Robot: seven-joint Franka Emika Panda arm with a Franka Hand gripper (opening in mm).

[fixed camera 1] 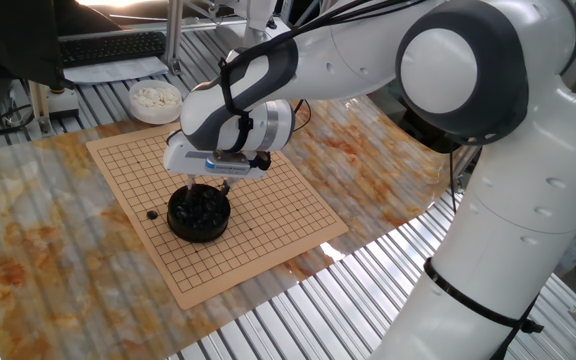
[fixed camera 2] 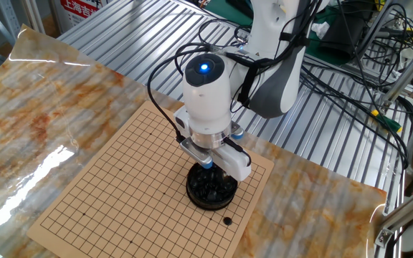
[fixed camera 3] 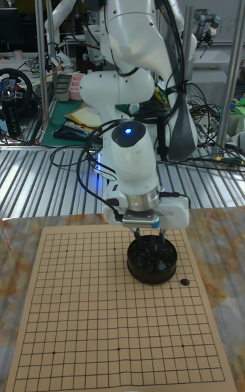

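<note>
A round black bowl [fixed camera 1: 199,224] filled with black stones [fixed camera 3: 154,252] rests on the Go board [fixed camera 1: 268,215]. Above its back rim, pointing down, is my gripper [fixed camera 3: 150,233]. In exterior view 3 its two fingers stand apart with a clear gap, so it is partly open, and no object shows held between them. Whether the fingertips touch the rim or the stones cannot be told. In exterior view 2 the hand hides most of the fingers. One loose black stone [fixed camera 2: 227,221] lies on the board beside the bowl.
A clear tub of white stones [fixed camera 1: 155,101] stands beyond the board, near a keyboard [fixed camera 1: 113,47]. The rest of the board is bare apart from its printed dots. Marbled table surface [fixed camera 2: 310,215] lies free on both sides.
</note>
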